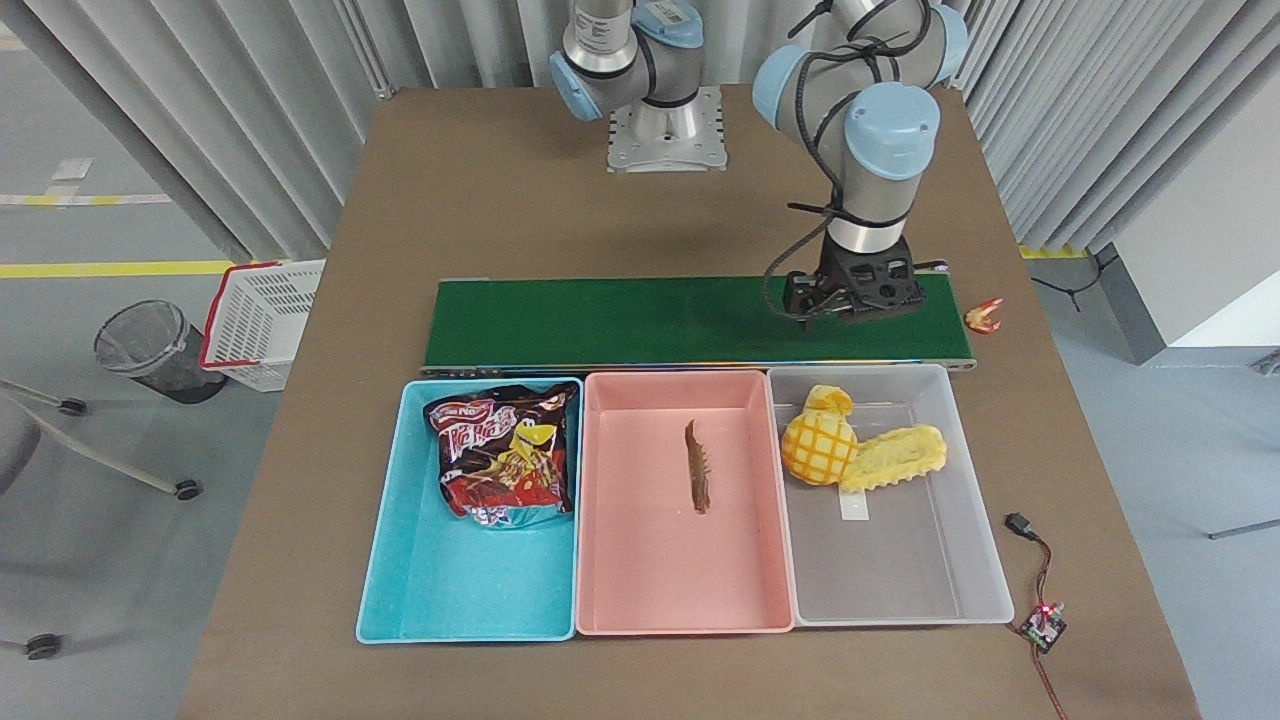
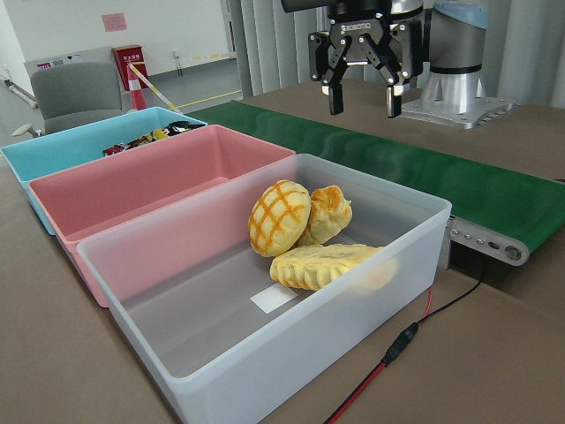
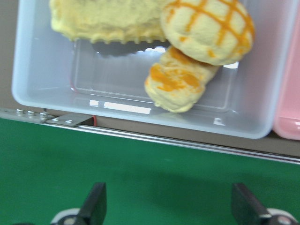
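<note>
My gripper [image 2: 364, 102] stands open above the green conveyor belt [image 1: 624, 322], behind the clear bin, with nothing between its fingers; in the wrist view only belt shows below it. The clear bin [image 1: 912, 564] holds a lattice-topped bun [image 1: 816, 450], an oblong yellow pastry [image 1: 900, 454] and a smaller pastry [image 2: 327, 212]. The pink bin [image 1: 672, 564] holds a slim brown item [image 1: 698, 468]. The blue bin [image 1: 456, 582] holds a dark snack bag [image 1: 504, 456]. A small reddish-orange object [image 1: 981, 317] lies just past the belt's right end.
My own arm [image 1: 666, 120] stands at the back of the table. A wired circuit board [image 1: 1044, 626] lies right of the clear bin. The table [image 1: 552, 216] is clear behind the belt. A white basket [image 1: 270, 306] is off the table to the left.
</note>
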